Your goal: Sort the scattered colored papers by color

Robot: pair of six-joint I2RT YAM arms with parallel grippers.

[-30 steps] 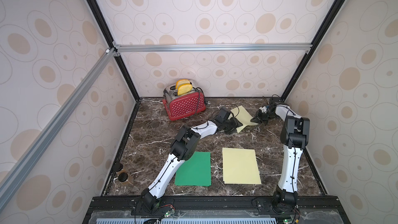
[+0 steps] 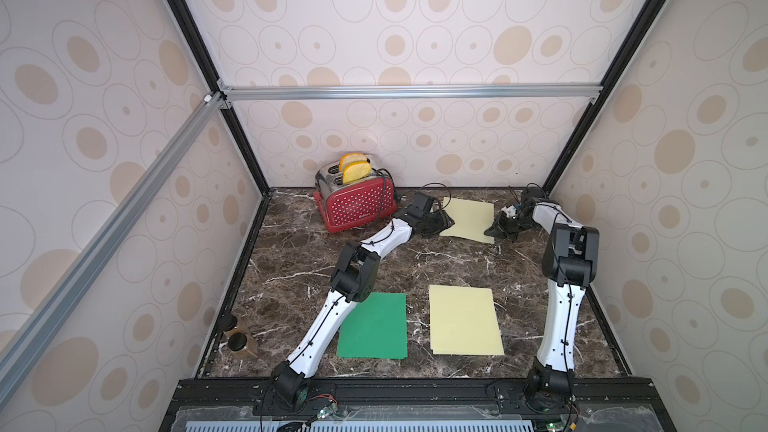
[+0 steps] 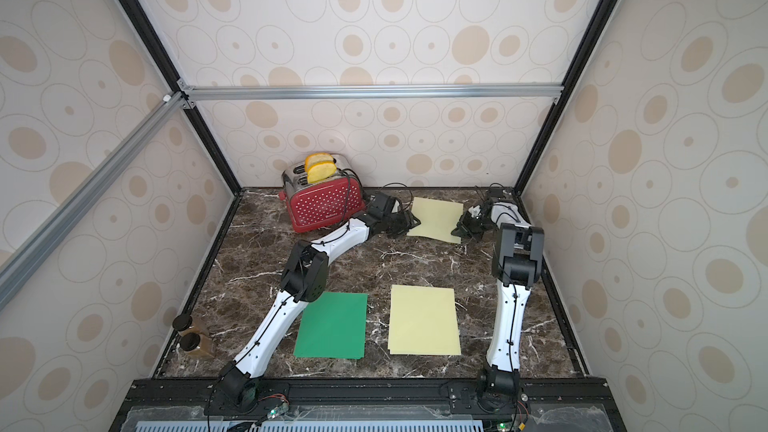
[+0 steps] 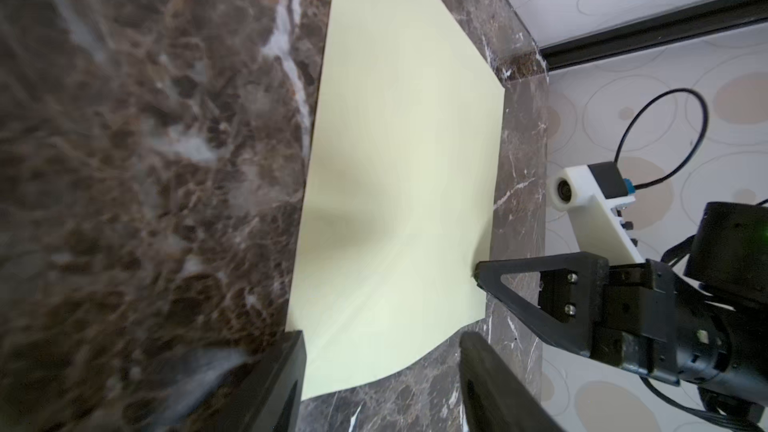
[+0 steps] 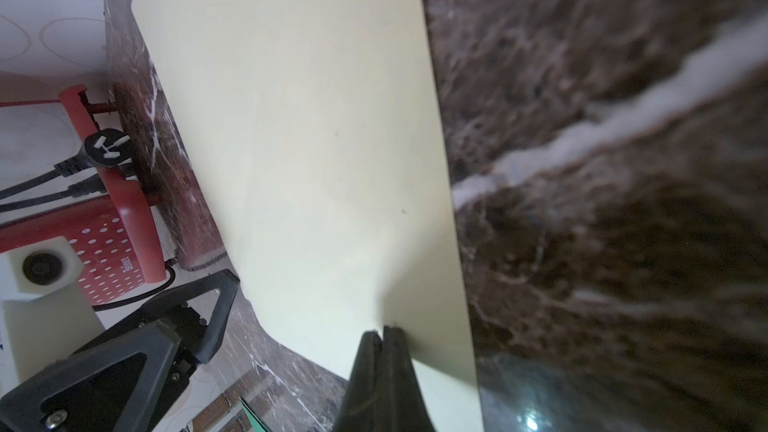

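A pale yellow paper (image 2: pixel 470 220) lies at the back of the table, reaching from one gripper to the other. My left gripper is open at the paper's left end, its two fingers well apart over the bent edge. My right gripper is shut on the opposite edge; a crease and shadow spread from its fingertips in the right wrist view. In front lie a yellow stack (image 2: pixel 465 320) and, to its left, green paper (image 2: pixel 373 326), whose upper left part is hidden by my left arm.
A red toaster (image 2: pixel 358 202) with yellow slices stands at the back left, its cable and plug near my left gripper. Two small jars (image 2: pixel 238 341) sit at the front left. Bare marble lies between the back paper and the front stacks.
My left gripper has moved back and to the left, away from my right one. The back paper has turned and spread from a narrow, bent shape to nearly flat. My right arm looks still.
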